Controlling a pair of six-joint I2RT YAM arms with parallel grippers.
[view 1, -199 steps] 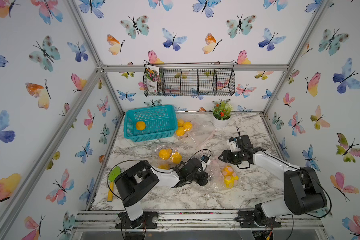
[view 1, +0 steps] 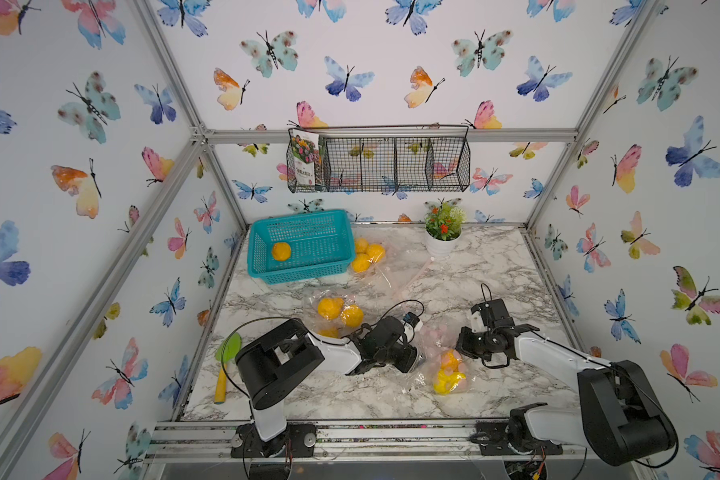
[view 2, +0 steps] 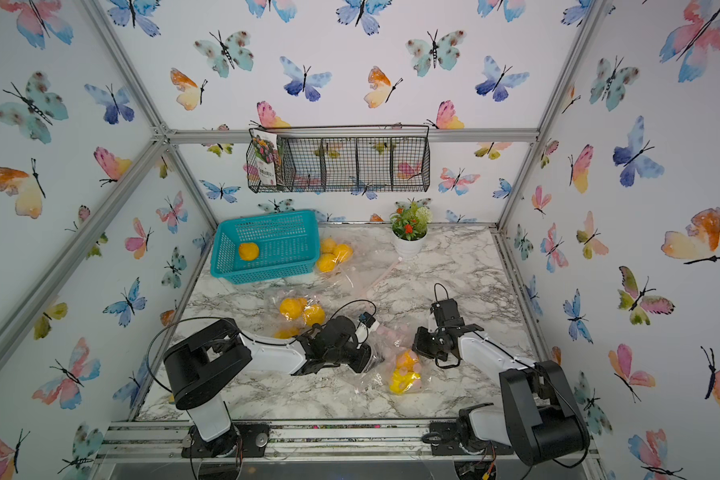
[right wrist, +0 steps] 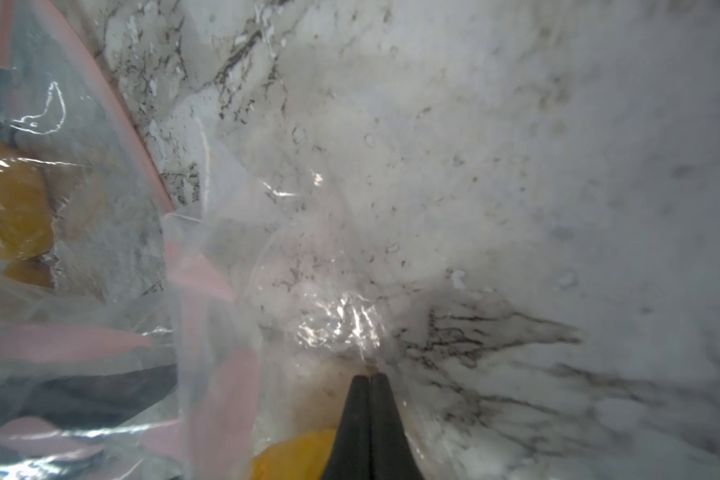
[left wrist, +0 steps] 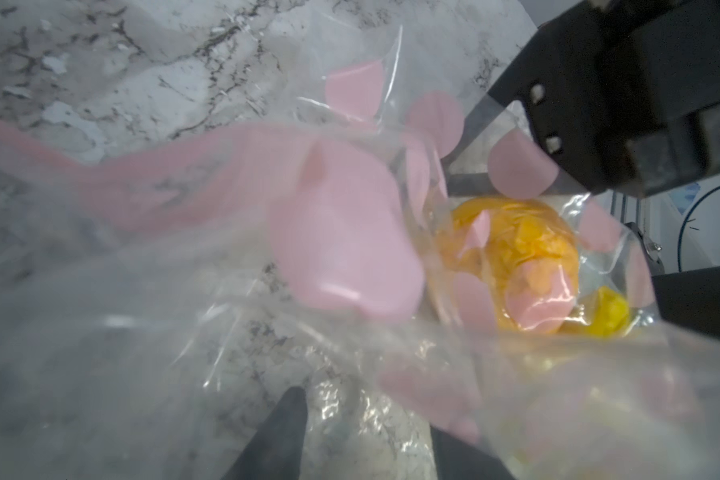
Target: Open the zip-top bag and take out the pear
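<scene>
Between my two grippers lies a clear bag with pink patches [view 1: 436, 336], in both top views. Orange fruit [view 1: 451, 360] and a yellow fruit [view 1: 444, 383] are inside; which is a pear I cannot tell for sure. In the left wrist view crumpled film and a pink strip run across the picture. My left gripper has its fingers apart at the bag's left side, with film around it and nothing clearly pinched. At the bag's right side my right gripper is shut, fingertips together over or against the film, nothing visible between them.
A teal basket [view 1: 257, 268] holding one orange fruit stands back left. Bags of orange fruit [view 1: 375, 252] lie beside it and behind my left arm. A potted plant [view 1: 443, 244] stands at the back. A green and yellow tool [view 1: 221, 384] lies far left. Table at right is clear.
My right gripper has moved right and towards the front edge. The bag with its fruit has shifted slightly left and frontward. The left arm is nearly where it was.
</scene>
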